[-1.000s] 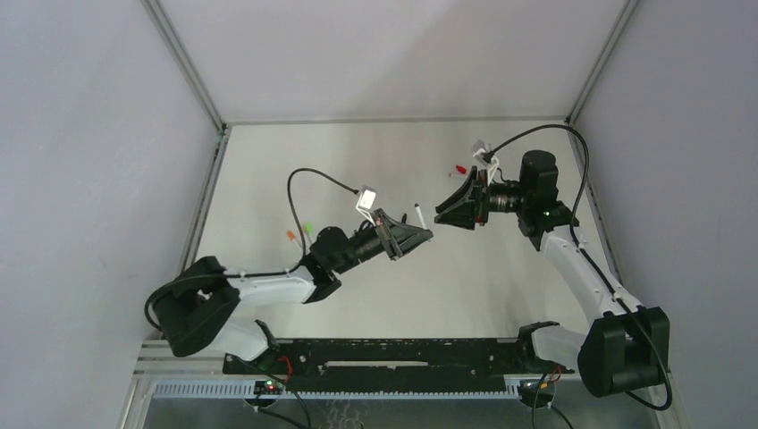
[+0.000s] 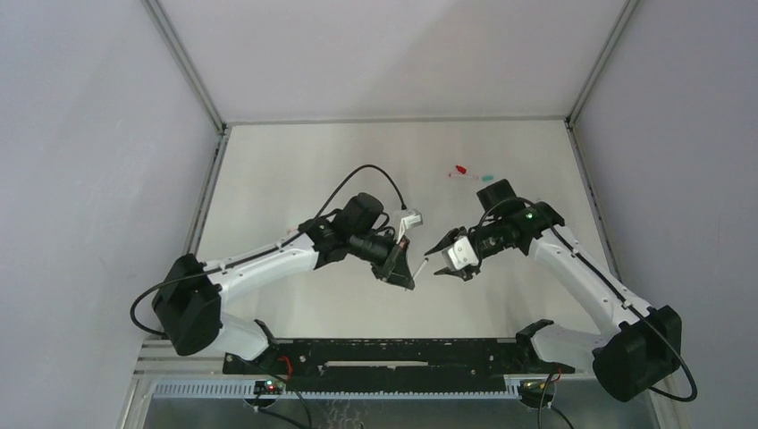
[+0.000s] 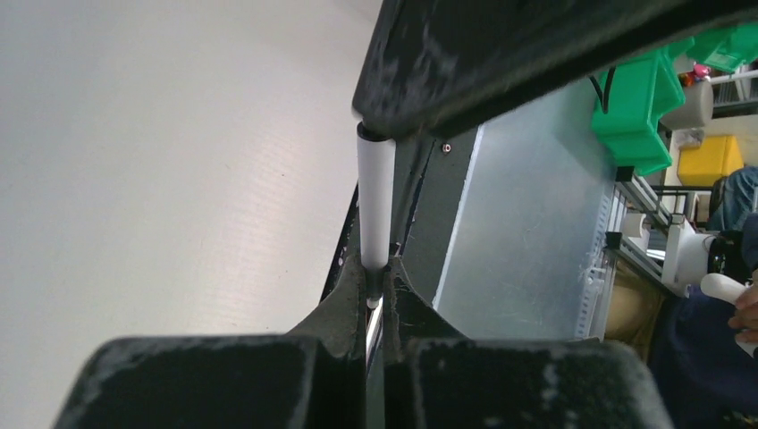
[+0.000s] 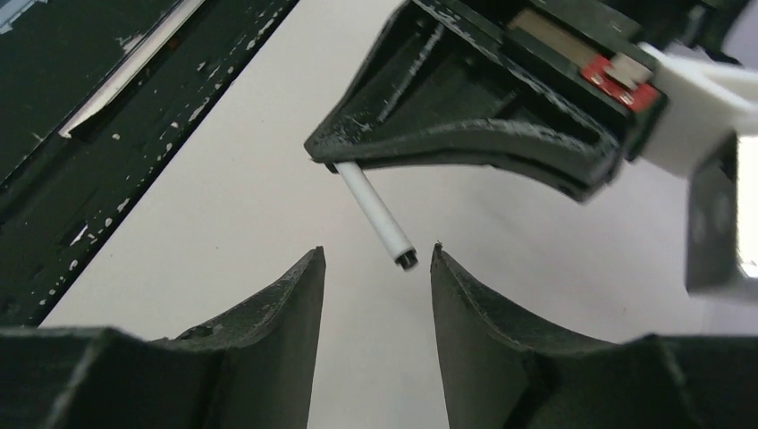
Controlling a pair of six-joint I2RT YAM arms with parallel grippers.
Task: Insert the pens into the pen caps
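A white pen [image 3: 375, 192] with a dark end stands between the tips of my left gripper, which is shut on it. In the right wrist view the pen [image 4: 375, 210] points from the left gripper's tip toward my right gripper, whose fingers are apart, either side of the pen's free end, with no contact visible. From the top, both grippers face each other near the middle of the table.
At the back right of the table lie a red cap [image 2: 461, 169], a teal cap [image 2: 487, 178] and a pale pen [image 2: 463, 176]. The left arm partly hides other items. The back of the table is mostly clear.
My left gripper has moved toward the front with the pen and turned. My right gripper has come down toward the front and left, closer to the pen's free end.
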